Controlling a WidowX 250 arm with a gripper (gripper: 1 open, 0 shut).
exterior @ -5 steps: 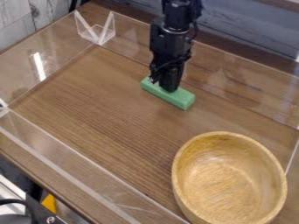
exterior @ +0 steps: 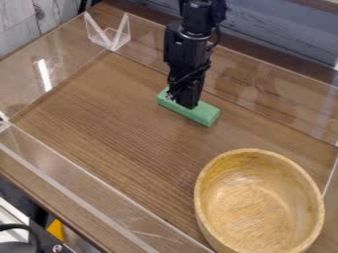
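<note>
A green rectangular block (exterior: 201, 113) lies on the wooden table in the middle of the view. My black gripper (exterior: 181, 95) is just above its left part, fingertips low over it and hiding some of it. The gripper looks shut; whether it touches the block is hard to tell.
A large round wooden bowl (exterior: 258, 203) stands at the front right. A clear wire or plastic holder (exterior: 109, 32) sits at the back left. The table's left and middle front are bare, with its edge along the lower left.
The gripper has shifted very slightly to the front left over the block. The block stays in about the same place.
</note>
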